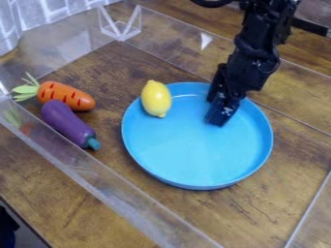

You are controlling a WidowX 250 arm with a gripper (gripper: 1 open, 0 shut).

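Observation:
My black gripper [222, 98] is lowered onto the upper right rim area of a round blue plate [195, 150], with its fingertips over the plate's inner surface. It stands open; whether anything small sits between the dark fingers is hard to see. A yellow lemon-like toy [157, 98] rests at the plate's upper left, left of the gripper and apart from it.
An orange toy carrot [62, 96] and a purple toy eggplant [68, 123] lie on the wooden surface to the left of the plate. Clear transparent edges run along the back and lower left. Bare wood shows at right and bottom.

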